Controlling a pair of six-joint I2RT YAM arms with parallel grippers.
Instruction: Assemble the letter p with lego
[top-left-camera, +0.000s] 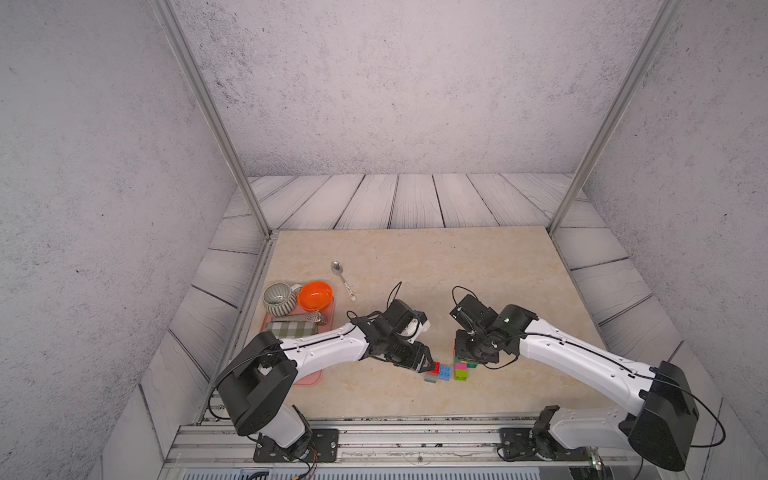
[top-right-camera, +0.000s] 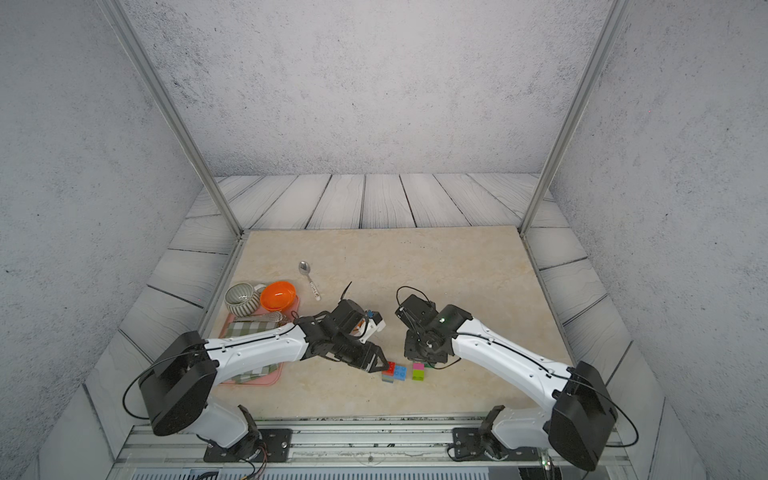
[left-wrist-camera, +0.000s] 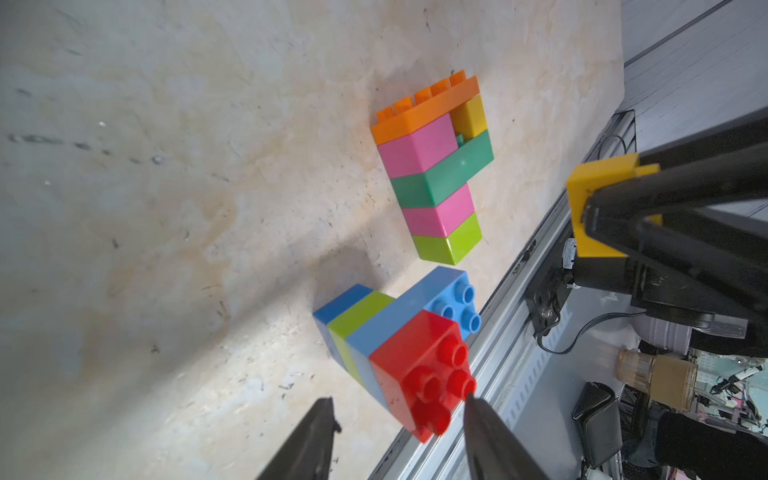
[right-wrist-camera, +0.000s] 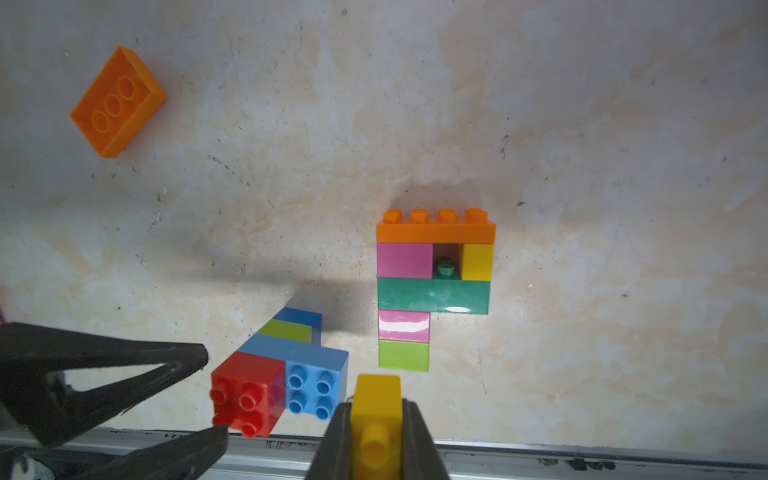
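In the right wrist view, my right gripper is shut on a yellow brick (right-wrist-camera: 376, 393). Flat on the table beyond it lies a joined p-like shape: orange strip (right-wrist-camera: 436, 233), pink brick (right-wrist-camera: 405, 260), small yellow brick (right-wrist-camera: 477, 261), long green brick (right-wrist-camera: 432, 294), a second pink brick (right-wrist-camera: 404, 325) and a lime brick (right-wrist-camera: 404, 356). To its left stands a separate stack with a red brick (right-wrist-camera: 254, 380) and a light-blue brick (right-wrist-camera: 308, 376) on top. My left gripper is open, its fingers (left-wrist-camera: 318, 436) apart at the red brick; contact is unclear.
A loose orange brick (right-wrist-camera: 118, 102) lies far left in the right wrist view. On the table's left side are a pink tray (top-left-camera: 308, 380), an orange bowl (top-left-camera: 315, 296) and a spoon (top-left-camera: 342, 278). The table's back and right are largely clear.
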